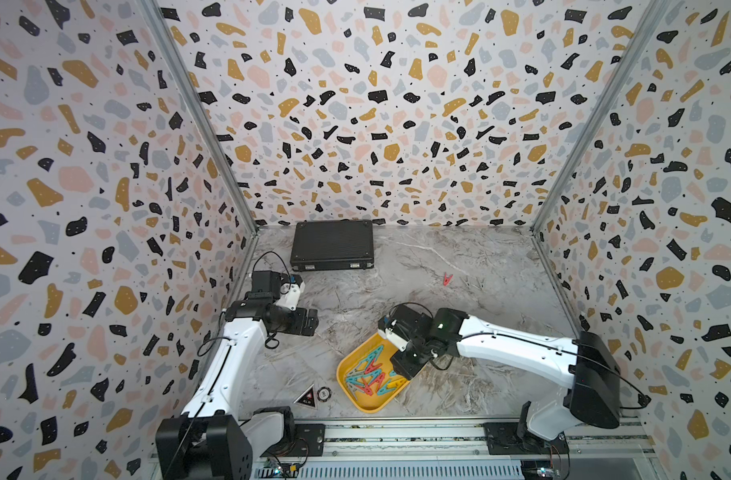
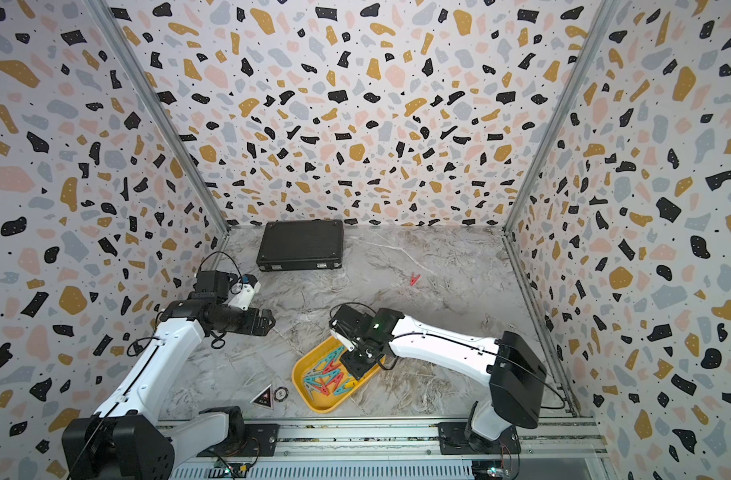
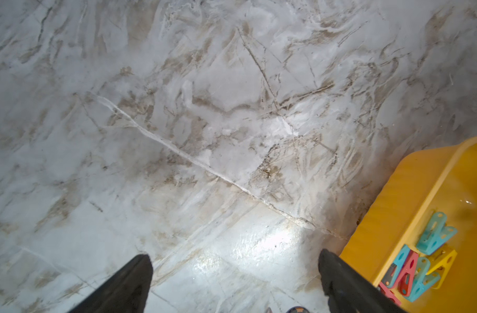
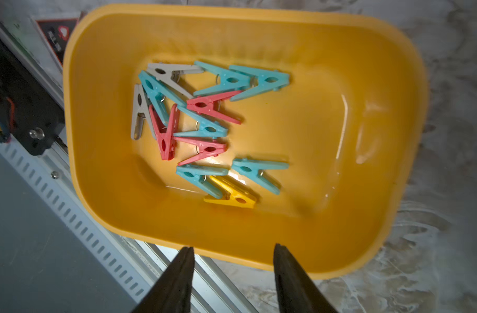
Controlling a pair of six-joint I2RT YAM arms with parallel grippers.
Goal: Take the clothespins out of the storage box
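Observation:
Several blue, red, grey and yellow clothespins lie bunched in one end of the yellow storage box point(image 4: 374, 156). In the right wrist view, a blue clothespin point(image 4: 248, 168) sits a little apart from the pile, close to a yellow clothespin point(image 4: 238, 198). Above the box hangs my right gripper, its fingers parted with nothing between them. A single red clothespin point(image 1: 447, 279) rests on the table outside the box. Left of the box, my left gripper is open over bare marble, with the box's side at the right of its view.
A black case point(image 1: 331, 245) stands at the back left. Near the front edge lie a small triangular sign point(image 1: 305, 397) and a dark ring point(image 1: 324, 393). The marble table around the red clothespin is clear.

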